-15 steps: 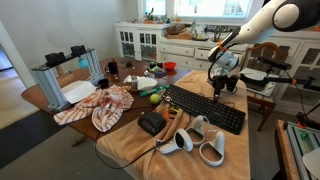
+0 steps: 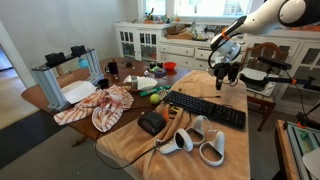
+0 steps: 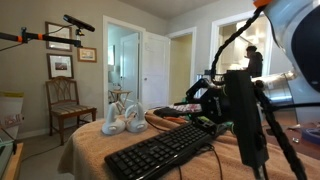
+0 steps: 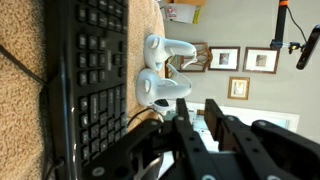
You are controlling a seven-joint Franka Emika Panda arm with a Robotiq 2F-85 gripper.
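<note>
My gripper (image 2: 221,82) is above the table beyond the black keyboard (image 2: 205,108), at the table's far right side. In the wrist view its dark fingertips (image 4: 196,106) stand close together at the lower right. The fingers look shut; whatever may lie between them cannot be made out. The keyboard (image 4: 95,85) fills the left of that view, apart from the fingers. In the second exterior view, the keyboard (image 3: 160,150) lies flat in front, and the arm covers much of the right side.
White ring controllers (image 2: 212,148) lie just left of the keyboard. Farther along are a black pouch (image 2: 152,122) and a striped cloth (image 2: 97,108). Thin dark cables cross the tan tablecloth (image 2: 235,165), which has bare room at its near edge.
The gripper was lower, close to the tabletop near the keyboard, and has risen and shifted slightly right. The keyboard has turned slightly, but the other objects have not moved visibly.
</note>
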